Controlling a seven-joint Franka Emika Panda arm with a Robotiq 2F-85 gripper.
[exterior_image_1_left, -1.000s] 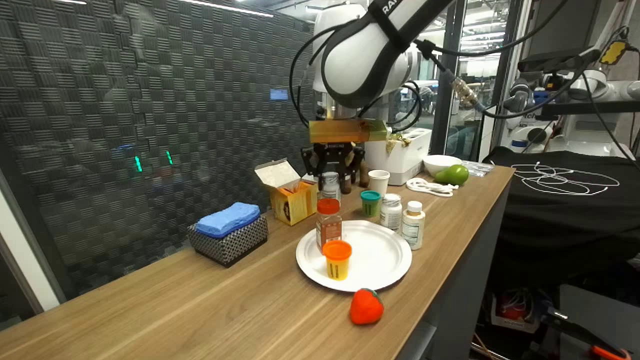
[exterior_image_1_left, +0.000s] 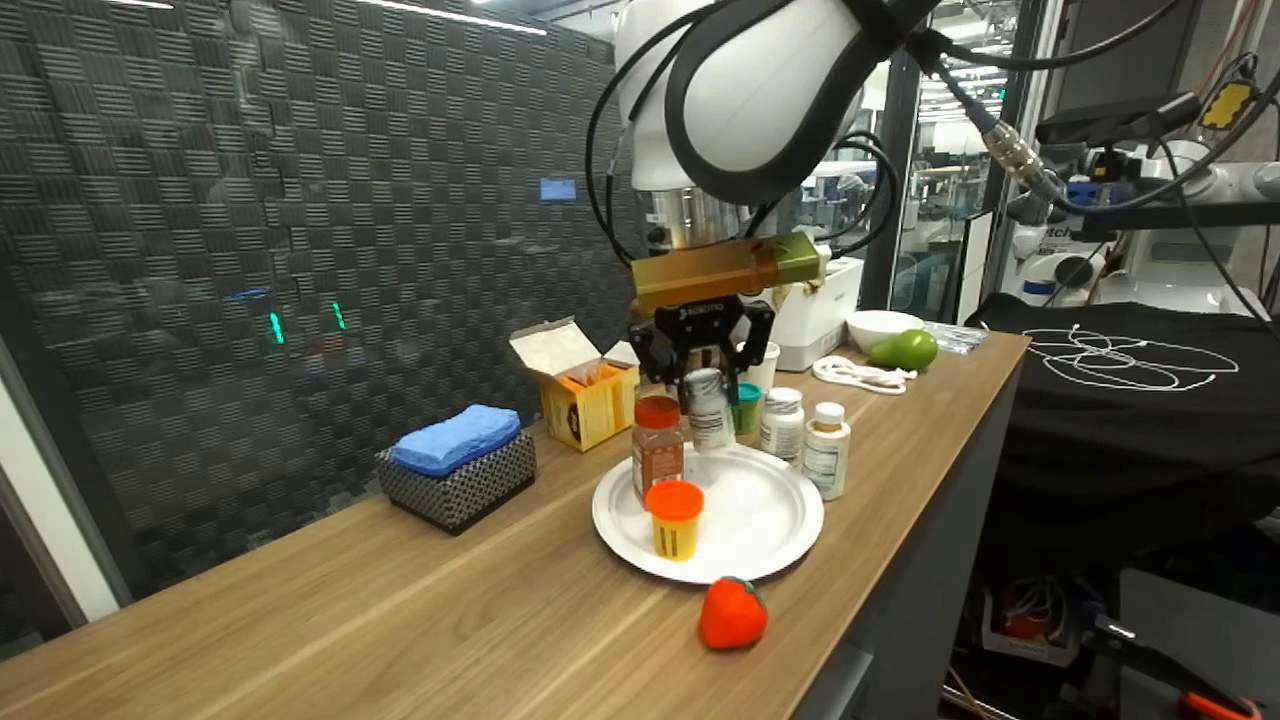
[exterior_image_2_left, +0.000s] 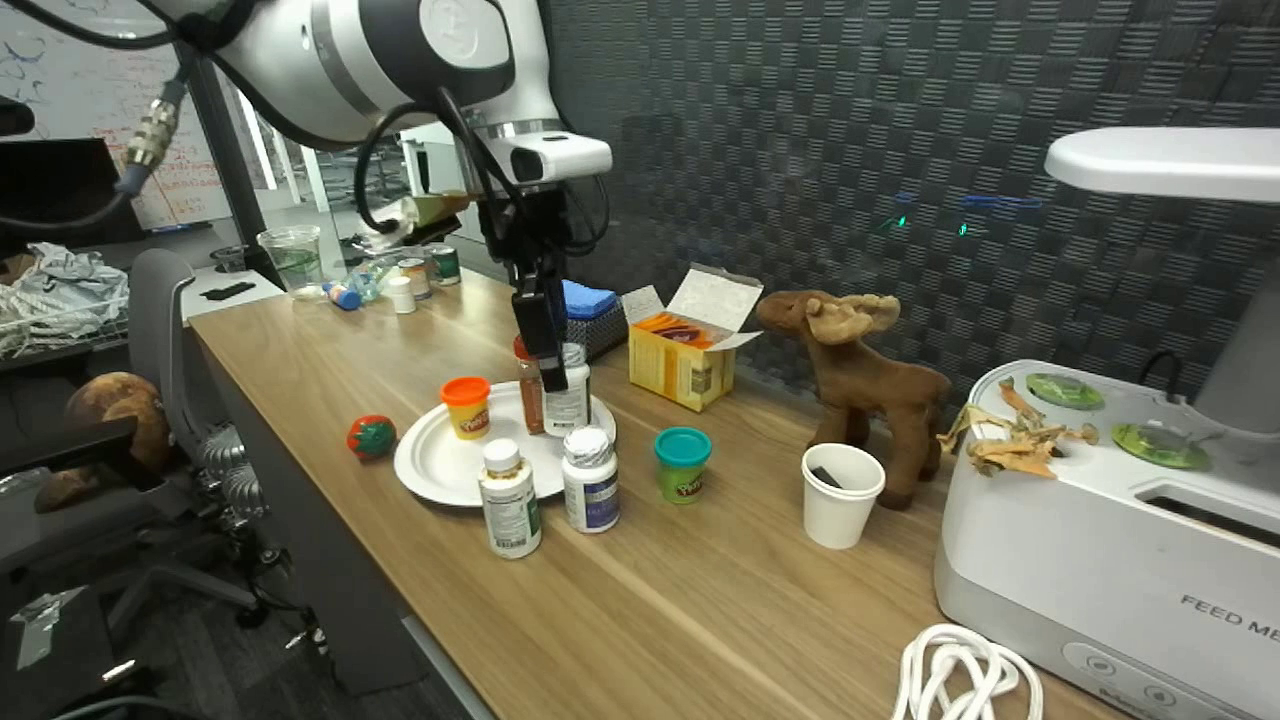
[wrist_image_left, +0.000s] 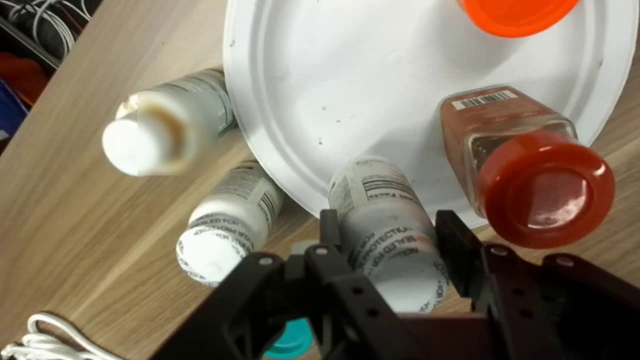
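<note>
My gripper is shut on a white pill bottle (wrist_image_left: 381, 201), one finger on each side of it. In exterior view 1 that bottle (exterior_image_1_left: 708, 410) hangs slightly tilted at the back edge of the white plate (exterior_image_1_left: 768, 528); whether its base touches the plate I cannot tell. Close beside it on the plate stands a red-capped spice jar (exterior_image_1_left: 657, 450). An orange-lidded yellow tub (exterior_image_1_left: 675, 528) sits toward the plate's front. In exterior view 2 the held bottle (exterior_image_2_left: 567, 396) is upright just behind another white bottle (exterior_image_2_left: 590, 482).
Off the plate's rim stand two white-capped bottles (exterior_image_2_left: 510, 504) and a teal-lidded tub (exterior_image_2_left: 681, 462). A toy strawberry (exterior_image_1_left: 732, 613) lies in front. Behind are a yellow box (exterior_image_1_left: 588, 402) and a blue cloth (exterior_image_1_left: 457, 440) on a dark box. The front-left tabletop is clear.
My gripper has moved right and toward the plate with the white bottle in it. The bottle was behind the spice jar and is now beside it. Objects on the table have stayed put.
</note>
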